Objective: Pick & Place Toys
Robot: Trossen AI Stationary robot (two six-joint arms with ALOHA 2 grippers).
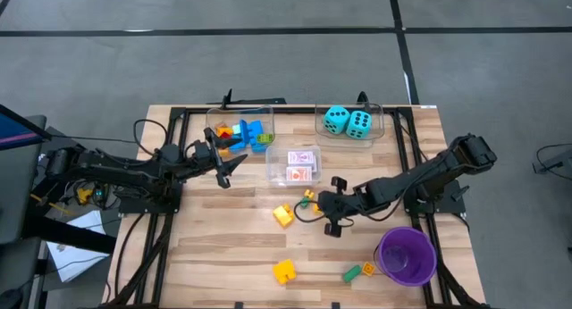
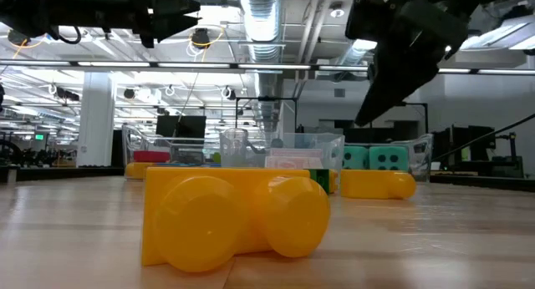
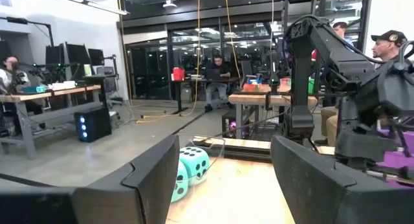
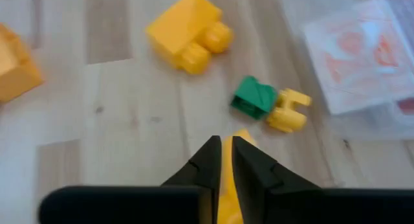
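My right gripper is shut above the table, with nothing held between its fingers. Below it, partly hidden behind the fingers, a yellow block lies on the wood. Just beyond are a green block and a small yellow piece, side by side. A studded yellow block lies farther off. Near the front, another yellow block rests alone, large in the low view. Over by the left bin, my left gripper hangs open and empty.
Colored toys fill the left clear bin; cards lie in the middle bin; two teal dice sit in the right one. A purple bucket stands front right, beside a green piece. The front left is clear.
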